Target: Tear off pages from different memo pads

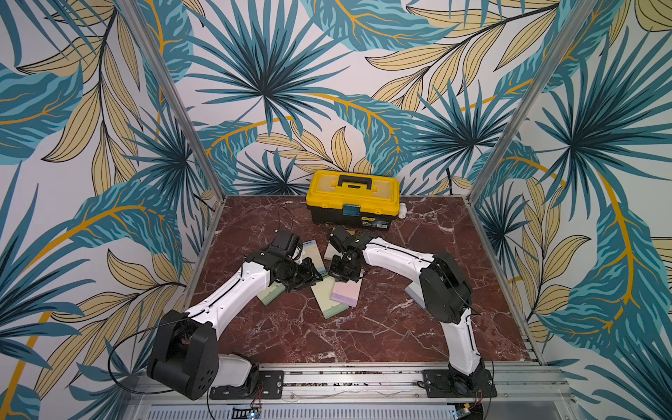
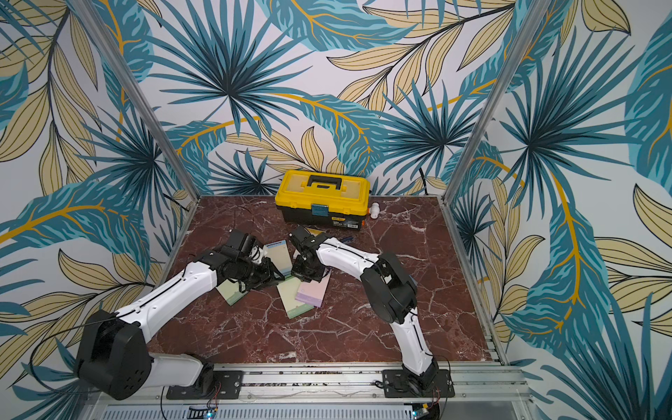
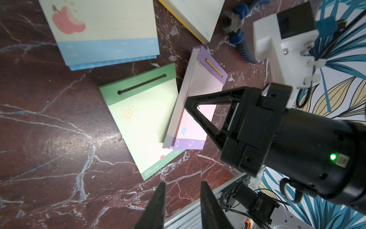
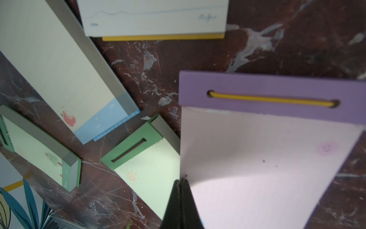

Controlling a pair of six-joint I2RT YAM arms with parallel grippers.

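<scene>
The purple memo pad (image 4: 266,152), with a purple binding strip and yellow cord, partly overlaps a green memo pad (image 3: 139,114) that has a sun drawn on it. My right gripper is shut with its tips together and nothing between them. It sits at the purple pad's left edge, the pad lying outside its fingers; in the left wrist view its tips show at that pad's side. My left gripper stands open and empty, with a clear gap between its fingertips, apart from the pads. The arms cover parts of the pads in both top views.
A blue-edged memo pad (image 3: 110,47), a yellow-edged pad (image 3: 196,13) and another green pad (image 4: 38,148) lie around. Pliers (image 3: 241,30) rest near the yellow-edged pad. Behind stands a yellow toolbox (image 1: 353,196). The marble table's front (image 1: 392,336) is clear.
</scene>
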